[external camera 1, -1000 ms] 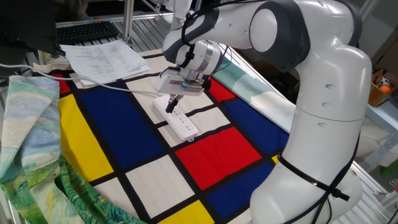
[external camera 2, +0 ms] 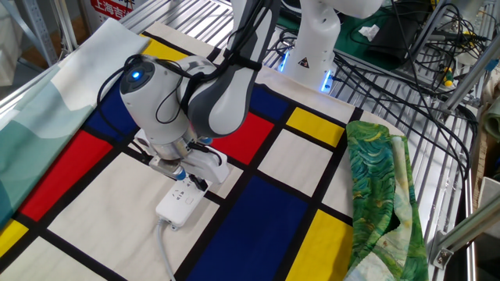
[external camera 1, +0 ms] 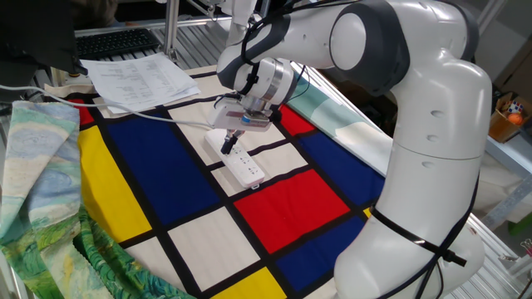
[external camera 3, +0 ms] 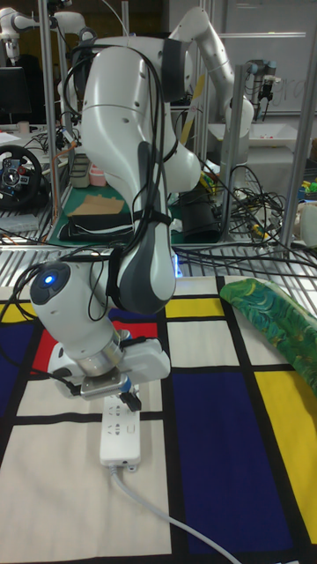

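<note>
A white power strip [external camera 1: 244, 169] lies flat on the colour-block cloth, its sockets facing up. In exterior view 2 the same strip [external camera 2: 180, 204] has its grey cord leading off the near end. My gripper [external camera 1: 227, 148] points down over the strip, its dark fingertips at or just above the strip's middle part in exterior view 1. From exterior view 3, the gripper [external camera 3: 132, 403] hides part of the strip's far half, while the near end of the strip [external camera 3: 119, 449] shows clearly. The fingertips look close together; whether anything thin sits between them cannot be made out.
Printed papers [external camera 1: 141, 81] lie at the cloth's far edge in exterior view 1, near a keyboard [external camera 1: 118, 43]. A folded green patterned cloth [external camera 2: 383, 195] covers one side of the table. Around the strip, the colour-block cloth [external camera 2: 250, 226] is clear.
The gripper has dipped very slightly toward the strip, with a small shift of the arm. The strip stays in place.
</note>
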